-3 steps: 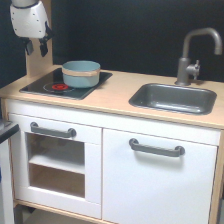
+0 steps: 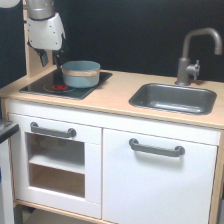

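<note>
A white robot gripper hangs at the upper left, above the left end of the black cooktop, just left of and above a light blue pot. Its dark fingers are small in the view, and whether they are open or shut is unclear. The blue pot stands upright on the cooktop, right of a red-marked burner, with a light band across its side.
A steel sink with a grey tap is on the right of the wooden counter. White cabinet doors with grey handles are below, the left one with an open window. The counter between pot and sink is clear.
The gripper has moved down and slightly right, closer to the pot and cooktop. The pot looks unmoved.
</note>
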